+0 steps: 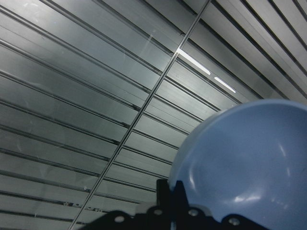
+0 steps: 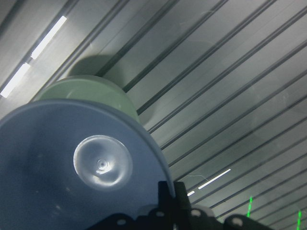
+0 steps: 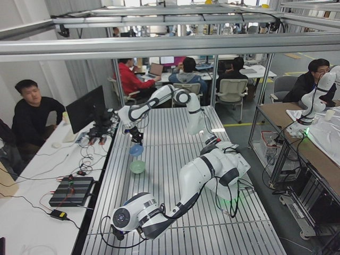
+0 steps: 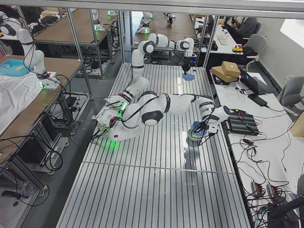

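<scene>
My right gripper [image 3: 136, 141] is shut on the rim of a blue bowl [image 3: 136, 150], held just above a green bowl [image 3: 137, 168]. In the right wrist view this blue bowl [image 2: 57, 177] partly covers the green one [image 2: 86, 88]. My left gripper [image 4: 186, 71] is shut on the rim of another blue bowl [image 4: 187, 77] at the far end in the camera right view; that bowl [image 1: 240, 163] fills the lower right of the left wrist view.
The slatted metal table [image 4: 147, 194] is largely bare around the two arm bases. A white side table [image 3: 32, 228] with monitor, boxes and cables runs alongside. Metal frame rails cross overhead.
</scene>
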